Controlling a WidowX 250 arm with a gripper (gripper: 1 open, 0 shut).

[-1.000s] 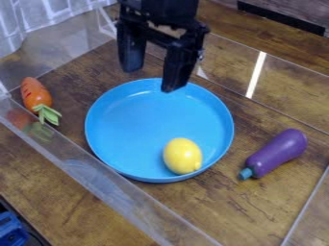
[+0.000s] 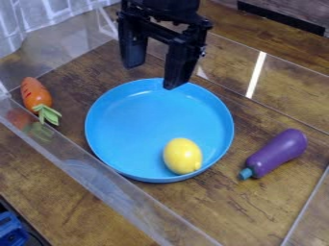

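My black gripper (image 2: 157, 53) hangs at the top centre, open, its two fingers apart above the back rim of a round blue plate (image 2: 129, 125). A yellow lemon (image 2: 183, 155) lies on the front right of the plate. An orange carrot (image 2: 37, 96) with a green top lies to the left of the plate. A purple eggplant (image 2: 276, 152) lies to the right of it.
Clear plastic walls border the wooden surface (image 2: 167, 207) on the left and right. A blue object (image 2: 11, 231) shows at the bottom left corner. The back right of the surface is clear.
My gripper has moved slightly up and back, away from the plate. The lemon, plate, carrot and eggplant look unmoved.
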